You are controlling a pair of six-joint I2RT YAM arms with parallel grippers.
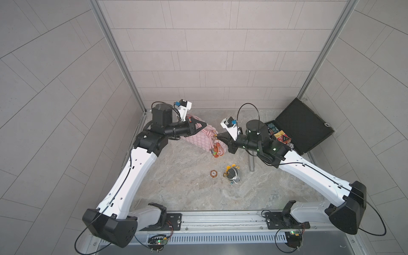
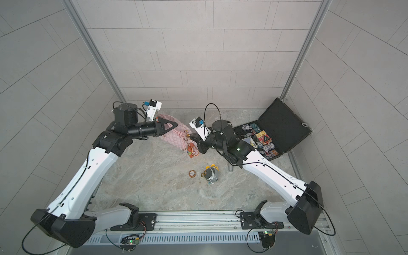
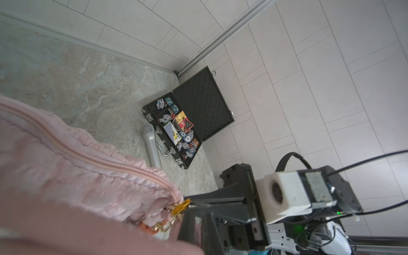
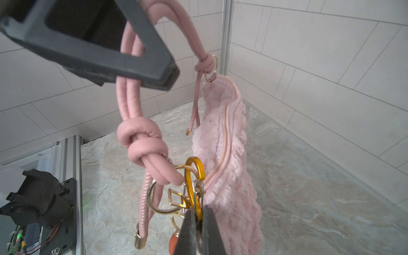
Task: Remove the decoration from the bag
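Note:
The quilted pink bag (image 1: 196, 141) is lifted, its strap (image 4: 128, 99) passing through the loop of my left gripper, whose tips are together. At the knotted strap end, a gold clip (image 4: 194, 163) hangs with metal rings (image 4: 151, 204). My right gripper is shut on the lower part of that clip. Below dangles the orange-red charm decoration (image 1: 215, 149), of which the right wrist view shows only an orange piece (image 4: 173, 242). In the left wrist view, the strap blurs across the bottom and the clip shows beside the other gripper's tip.
An open black case (image 1: 303, 127) with chips and cards stands at the right rear. A grey microphone (image 3: 150, 144) lies beside it. In front of the bag are a small round piece (image 1: 213, 173) and a grey figure (image 1: 232, 173). The front left tabletop is clear.

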